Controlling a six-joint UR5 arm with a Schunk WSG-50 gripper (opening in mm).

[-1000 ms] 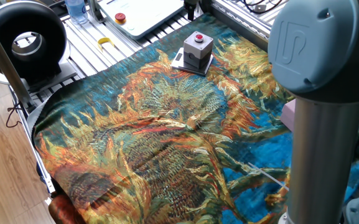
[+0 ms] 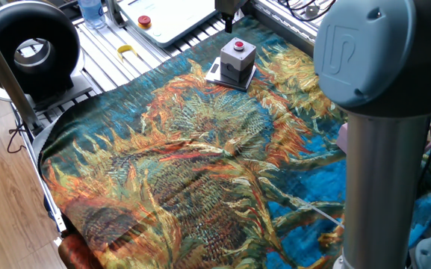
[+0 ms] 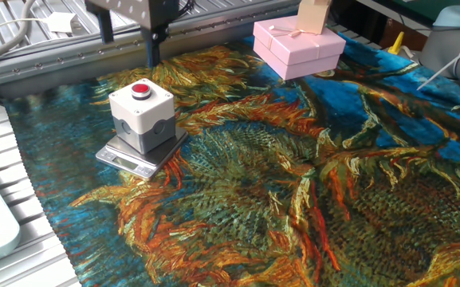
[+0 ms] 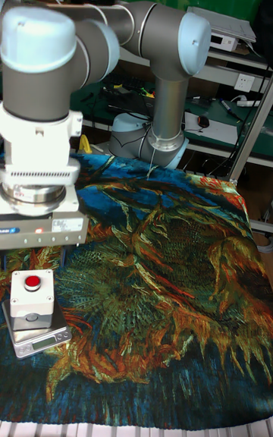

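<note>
A white and grey box with a red push button on top (image 3: 142,116) rests on a small silver scale (image 3: 126,160). In exterior view 2 my gripper (image 3: 130,51) hangs behind and above the box, its two dark fingers spread wide with nothing between them. One dark finger (image 2: 228,24) shows at the top of exterior view 1, behind the button box (image 2: 238,61) and apart from it. From exterior view 3, the gripper's body stands over the far side of the button box (image 4: 32,298), and the fingertips are largely hidden there.
A pink gift box (image 3: 299,52) with a tan block (image 3: 313,16) on it stands to the right in exterior view 2. The sunflower-print cloth (image 2: 193,179) is mostly clear. A metal rail (image 3: 62,65) runs along the far edge. A white case with a red knob (image 2: 172,19) lies off the cloth.
In exterior view 1 the visible finger has come further down into the picture behind the button box. The arm's large joint has shifted left. The button box and scale have not moved.
</note>
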